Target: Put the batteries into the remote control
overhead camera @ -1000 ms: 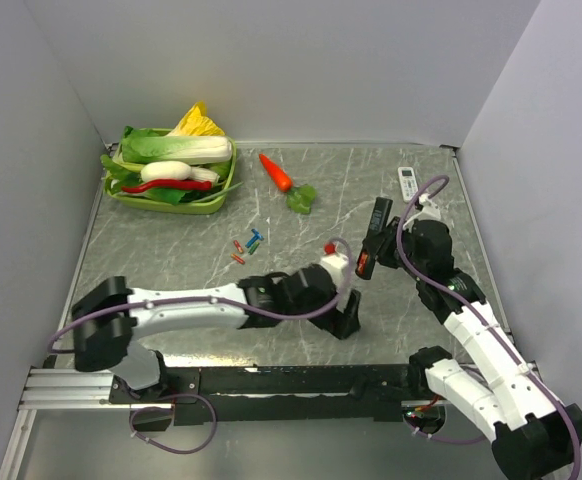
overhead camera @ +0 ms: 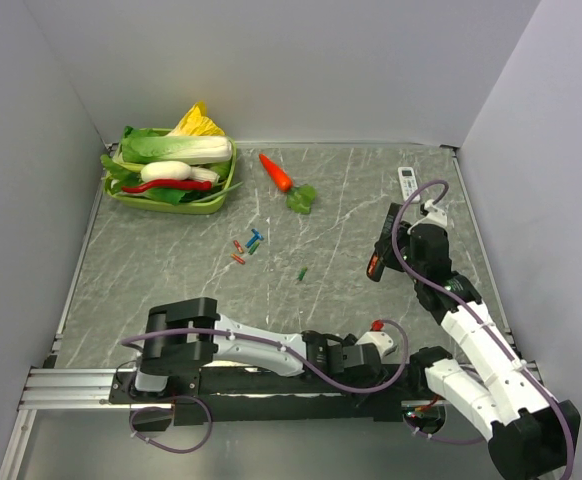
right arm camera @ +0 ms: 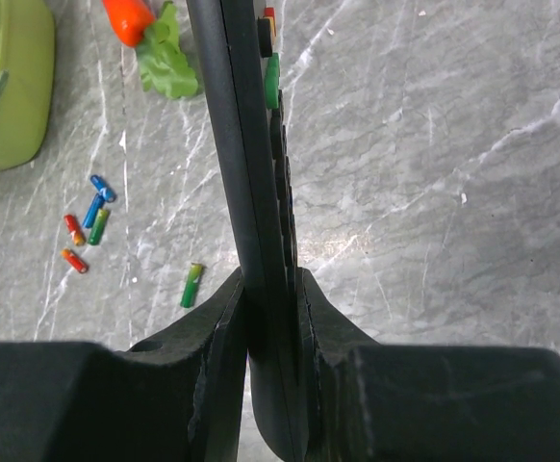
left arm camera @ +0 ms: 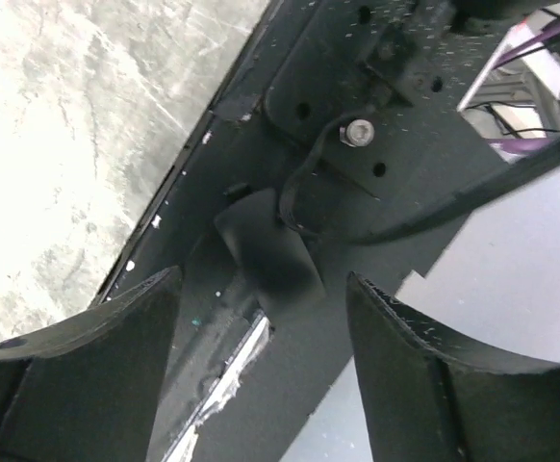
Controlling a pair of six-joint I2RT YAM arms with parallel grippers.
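A black remote [overhead camera: 376, 260] is held tilted by my right gripper [overhead camera: 395, 246], its fingers shut on it in the right wrist view [right arm camera: 273, 322]; coloured buttons show along its edge. Small batteries lie loose on the table: blue [right arm camera: 104, 189], red-orange [right arm camera: 75, 260] and green [right arm camera: 191, 285] ones, left of and below the carrot. My left gripper hangs over the black rail at the table's front edge, fingers apart with a small black cover lying loose between them.
The green vegetable basket [overhead camera: 211, 205] fills the back left; a carrot [overhead camera: 276, 174] lies at the back. A white remote [overhead camera: 408, 182] lies at the back right. The marble middle [overhead camera: 321, 270] is mostly clear.
My left arm has moved down and right to the front edge. My right gripper, with the remote, has shifted slightly right.
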